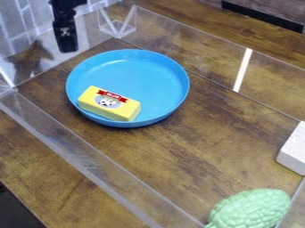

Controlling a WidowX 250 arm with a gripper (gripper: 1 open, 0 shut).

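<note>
A blue round plate [143,76] lies on the wooden surface in the upper middle of the camera view, with a yellow box [109,104] bearing a red label lying on it toward the lower left. The black gripper [68,44] is at the top left, above and behind the plate, apart from the box and partly cut off by the frame's top edge. Whether its fingers are open or shut I cannot tell.
A green brain-shaped object [247,211] lies at the lower right, and a white block [293,148] at the right edge. Clear plastic walls border the workspace. The wood right of and below the plate is clear except for the green object and the white block.
</note>
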